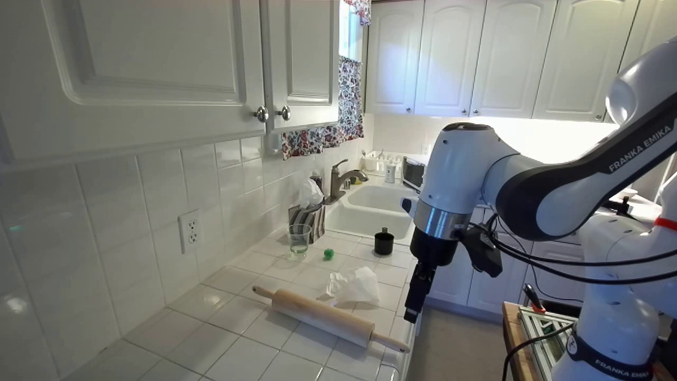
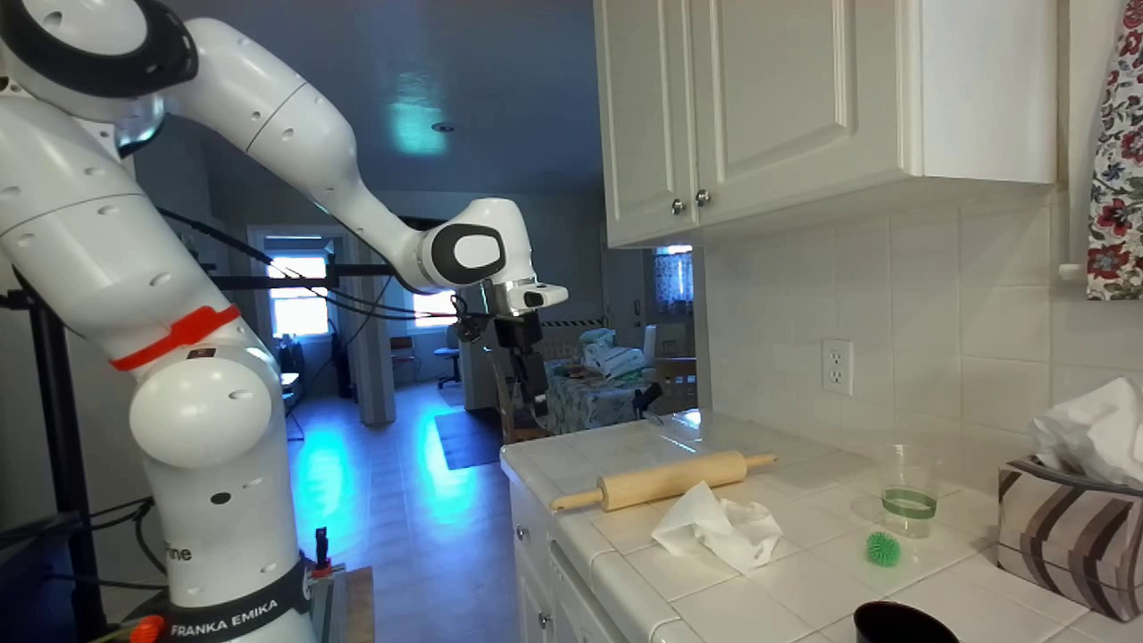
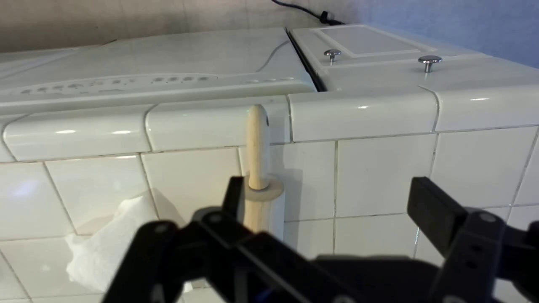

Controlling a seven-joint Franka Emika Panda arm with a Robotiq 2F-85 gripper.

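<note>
My gripper stands open above the counter's front edge, with nothing held between its fingers. Below it in the wrist view, the wooden rolling pin shows one handle and part of its body, the rest hidden behind the left finger. In exterior view 1 the whole rolling pin lies slantwise on the white tiles, one handle toward the front edge. A crumpled white tissue rests beside it. Farther back are a small green spiky ball, a clear cup with a green band and a black cup.
A striped tissue box stands by the wall near the sink and faucet. White upper cabinets overhang the counter. Bare tiles lie on the wall side of the rolling pin.
</note>
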